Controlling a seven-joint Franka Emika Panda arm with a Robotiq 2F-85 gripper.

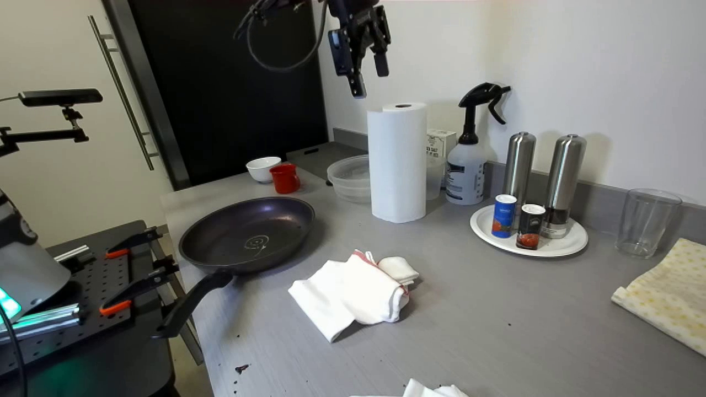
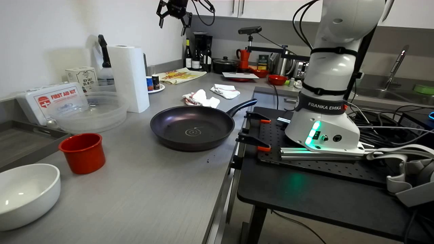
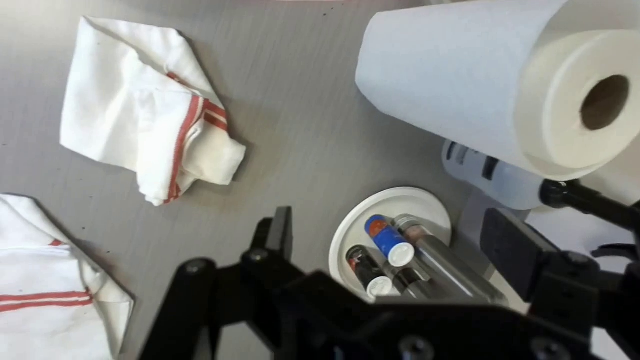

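High above the counter, my gripper (image 1: 369,80) is open and holds nothing; in exterior view 2 it (image 2: 172,30) hangs near the top edge. From the wrist, the gripper has its fingers wide apart, with a white plate (image 3: 342,237) seen far below between them. On that plate stand a blue shaker (image 1: 503,215), a black shaker (image 1: 530,226) and two steel mills (image 1: 566,173). The upright paper towel roll (image 1: 398,162) is below the gripper in exterior view 1. A crumpled white cloth with red stripes (image 1: 354,291) lies in front of it.
A dark frying pan (image 1: 248,231) sits by the counter edge, handle overhanging. Behind are a red cup (image 1: 285,178), white bowl (image 1: 262,169) and plastic tub (image 1: 349,178). A spray bottle (image 1: 466,172) and clear glass (image 1: 647,224) line the wall. A yellow-patterned cloth lies in the right foreground.
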